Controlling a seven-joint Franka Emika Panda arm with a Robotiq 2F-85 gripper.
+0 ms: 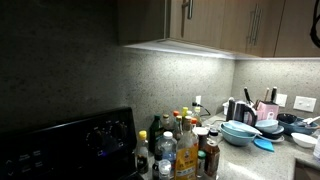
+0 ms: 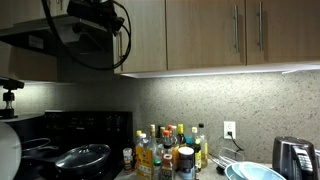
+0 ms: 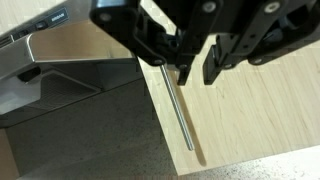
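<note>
In the wrist view my gripper is close to a light wood cabinet door point(image 3: 240, 110), its two fingertips a narrow gap apart. A slim metal bar handle point(image 3: 180, 120) runs along that door, and its upper end goes out of sight by the left finger. Whether the handle lies between the fingers cannot be made out. Exterior view 2 has the dark arm point(image 2: 95, 20) at the upper left, high beside the cabinets; its fingertips are not clear there. No part of the arm is clear in exterior view 1.
A metal range hood point(image 3: 75, 45) adjoins the door. Below are the black stove point(image 2: 90, 125) with a lidded pan point(image 2: 82, 157), several bottles point(image 1: 186, 150) crowded on the counter, blue bowls point(image 1: 238, 132) and a kettle point(image 2: 293, 157).
</note>
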